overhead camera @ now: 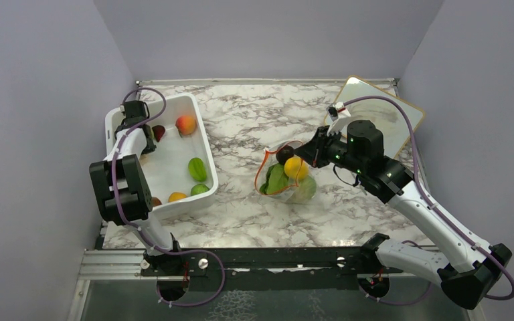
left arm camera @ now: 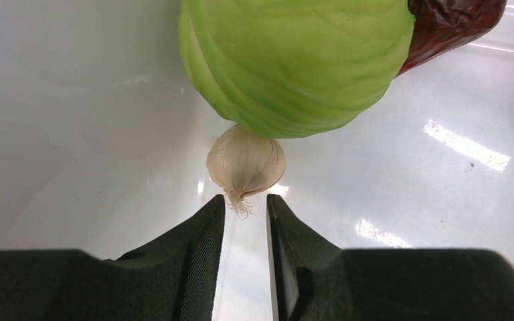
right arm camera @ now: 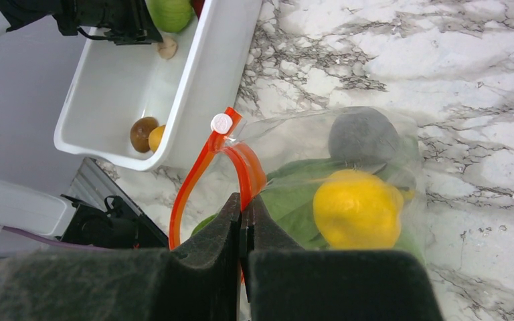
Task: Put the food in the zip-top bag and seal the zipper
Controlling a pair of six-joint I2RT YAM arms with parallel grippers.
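Note:
In the white bin, my left gripper is part open above a garlic bulb, with nothing held; a cabbage and a dark red item lie just beyond. The bin also holds a peach, green vegetable, lime, orange fruit and brown fruit. My right gripper is shut at the orange rim of the zip bag, which contains a yellow item, a dark round item and green leaves.
The marble table is clear behind and in front of the bag. A white board lies at the back right, behind the right arm. Walls border the table.

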